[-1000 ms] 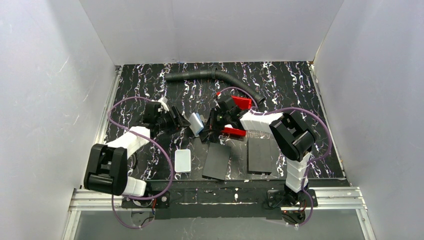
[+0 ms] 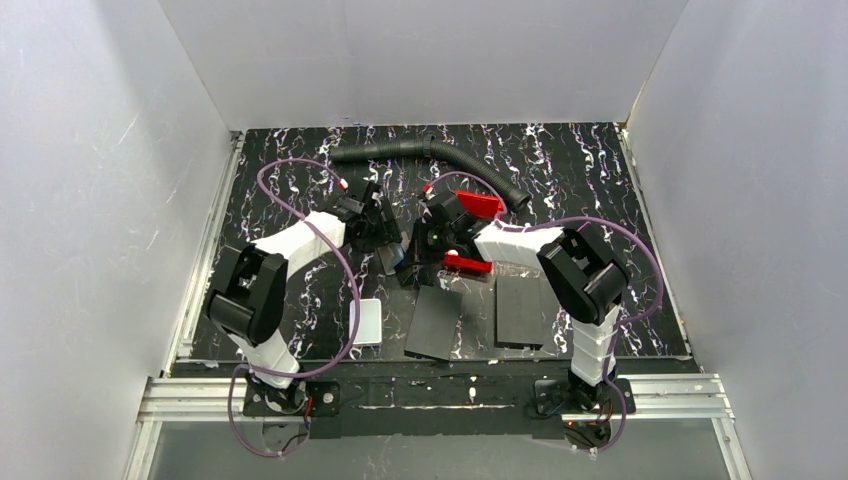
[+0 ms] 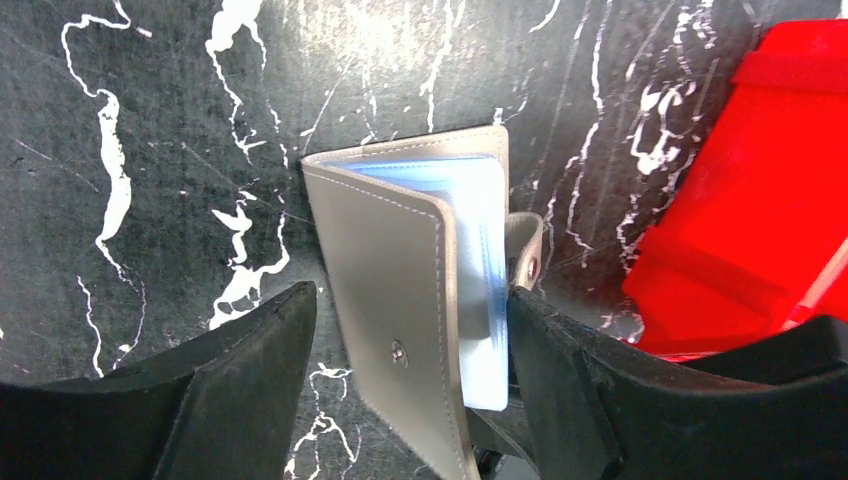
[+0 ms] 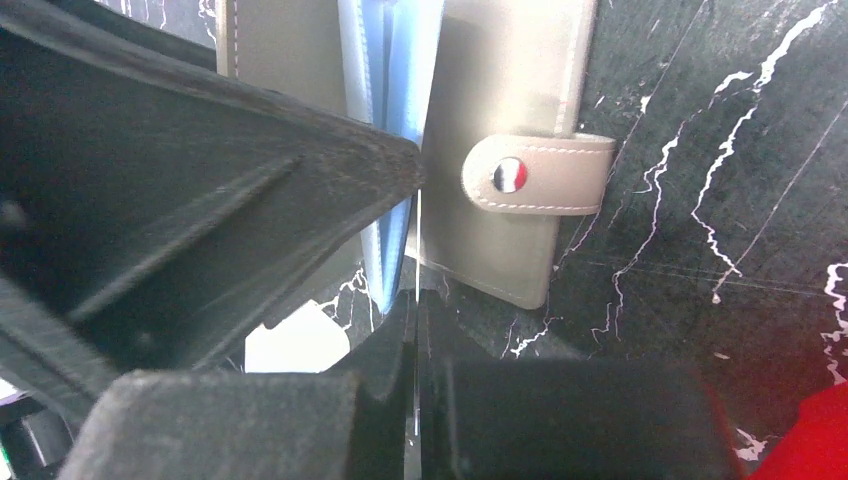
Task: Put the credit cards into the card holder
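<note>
The beige card holder (image 3: 390, 290) stands part open on the table, its pale blue inner sleeves (image 3: 478, 230) showing between the covers. In the left wrist view, my left gripper is open, with one finger on either side of the holder; the right finger's tip is against or very near the sleeves. My right gripper is shut on a thin card (image 4: 418, 240), seen edge-on as a pale line beside the sleeves. A left finger (image 4: 300, 190) covers part of the holder in the right wrist view. Whether the card is inside a sleeve I cannot tell.
A red holder (image 2: 468, 264) lies under the right arm. Near the front are a white tray (image 2: 366, 322) and two dark flat slabs (image 2: 434, 322) (image 2: 518, 312). A black hose (image 2: 400, 149) lies at the back. Left of the card holder, the table is clear.
My left gripper has moved right from beside the card holder and now reaches over it. The right arm has barely moved.
</note>
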